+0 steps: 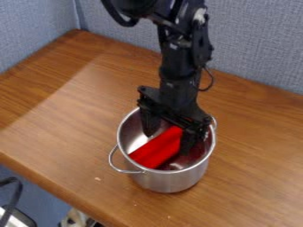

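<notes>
A steel pot (166, 177) with wire handles stands on the wooden table in the middle of the view, and a red elongated object (154, 152) lies inside it. My black gripper (172, 126) reaches down from above into the pot, its fingers spread open around the red object's upper part. Whether they touch it is not clear. The gripper hides part of the pot's interior.
The wooden table (59, 115) is clear to the left and right of the pot. A grey padded wall (260, 53) runs along the back. A cable lies at the lower left corner.
</notes>
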